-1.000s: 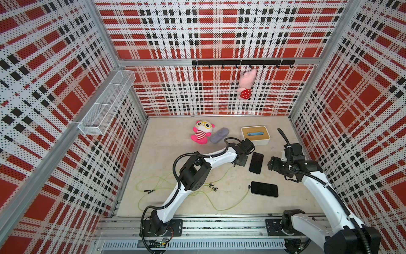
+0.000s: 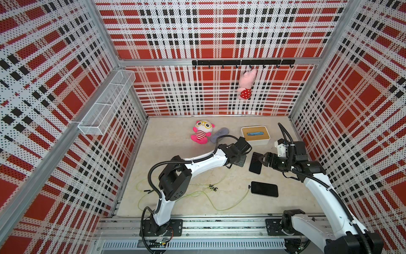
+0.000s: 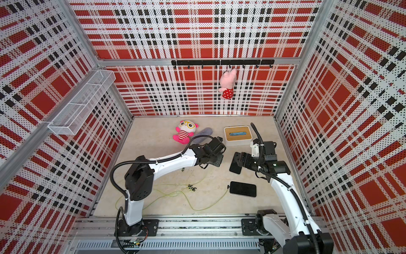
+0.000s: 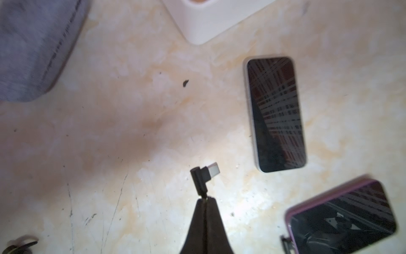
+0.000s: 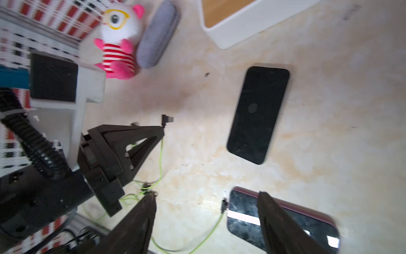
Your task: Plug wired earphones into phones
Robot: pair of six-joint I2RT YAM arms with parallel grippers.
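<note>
An angled black earphone plug with a silver USB-C tip (image 4: 213, 169) stands between the fingertips of my left gripper, which is shut on its short cable end. In the right wrist view, the plug (image 5: 166, 119) points toward the nearer bare side of the upright phone (image 5: 258, 114), a clear gap between them. The second phone (image 5: 279, 222) lies below with another plug (image 5: 224, 206) at its left end, its green cable (image 5: 211, 232) attached. My right gripper hovers over the phones, its fingers (image 5: 137, 224) apart, nothing between them.
A white box (image 2: 255, 137) stands behind the phones. A pink plush toy (image 2: 201, 132) and a grey case (image 5: 157, 33) lie at the back. Green cable (image 2: 207, 196) and several black earbuds (image 2: 213, 188) spread across the front middle.
My left gripper has risen, moving slightly left and toward the front, away from the upright phone. The right gripper has moved left, closer to that phone. The phones have not moved.
</note>
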